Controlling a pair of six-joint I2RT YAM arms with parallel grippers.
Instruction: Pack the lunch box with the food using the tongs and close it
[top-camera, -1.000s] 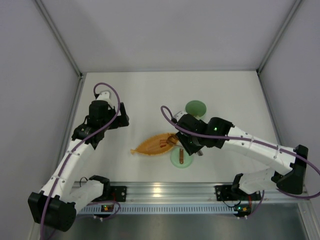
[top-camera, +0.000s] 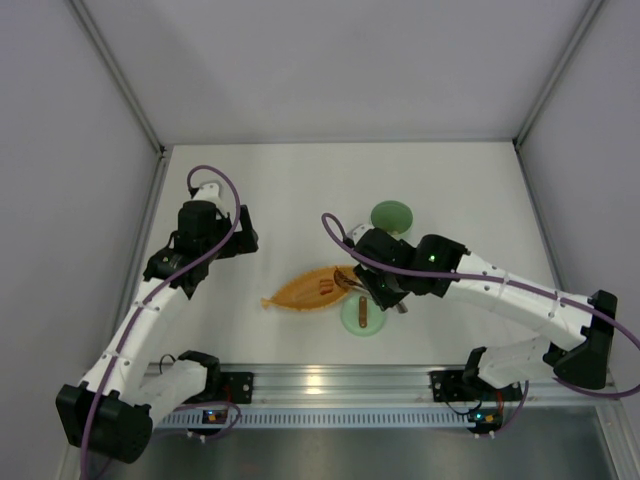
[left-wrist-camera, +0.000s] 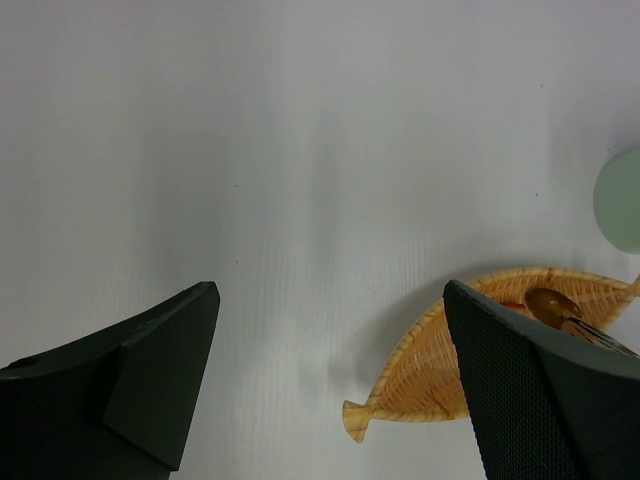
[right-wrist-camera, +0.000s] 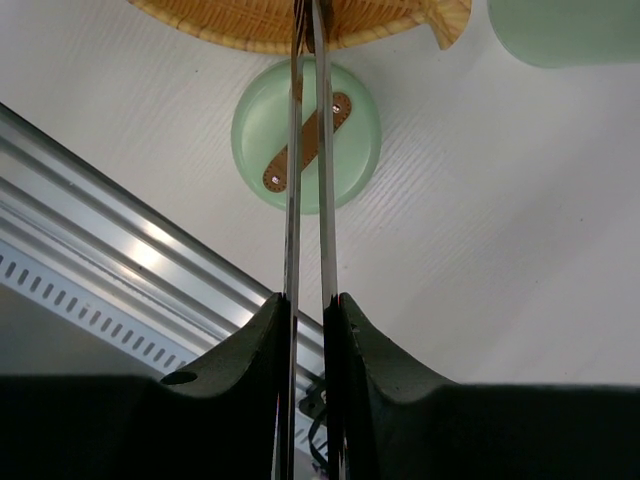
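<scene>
My right gripper is shut on long metal tongs (right-wrist-camera: 326, 190). The metal ends of the tongs (left-wrist-camera: 552, 307) reach into the boat-shaped woven basket (left-wrist-camera: 408, 390), where a brown piece of food is at their tips. Small reddish-brown food (top-camera: 326, 286) lies in the basket beside these ends. Close to the basket sits a round pale green lid (right-wrist-camera: 262, 135) with a brown strap (right-wrist-camera: 278, 168) across it. A green round bowl (top-camera: 391, 215) stands farther back, near the right arm. At the left, above bare table, my left gripper is open and empty.
The white table (top-camera: 300, 190) is clear at the back. A metal rail (top-camera: 340, 380) runs along its front edge. The right forearm (top-camera: 440, 265) passes over the table's right side, between the bowl and the lid.
The metal ends of the tongs have shifted slightly within the basket. Both arms stay almost where they were, and the bowl and lid have not moved.
</scene>
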